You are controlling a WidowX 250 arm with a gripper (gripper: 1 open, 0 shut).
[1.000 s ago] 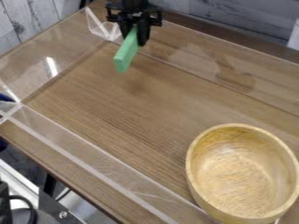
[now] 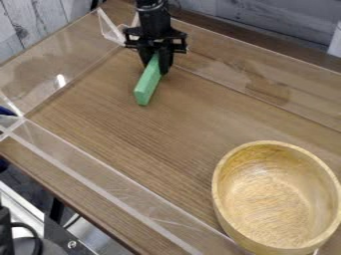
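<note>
My black gripper (image 2: 156,48) is at the top centre of the camera view, shut on a green bar (image 2: 147,86) that hangs down and toward the viewer from it. The fingertips are small and dark, partly hidden around the bar's upper end. I cannot tell whether the bar's lower end touches the wooden table (image 2: 173,139).
A large pale yellow bowl (image 2: 274,171) fills the lower right. Clear plastic edging runs along the left and top of the table. Dark cables (image 2: 24,228) lie beyond the lower left edge. The middle and right of the table are otherwise bare.
My gripper has moved down the view, toward the viewer, carrying the green bar with it. The bowl has not moved.
</note>
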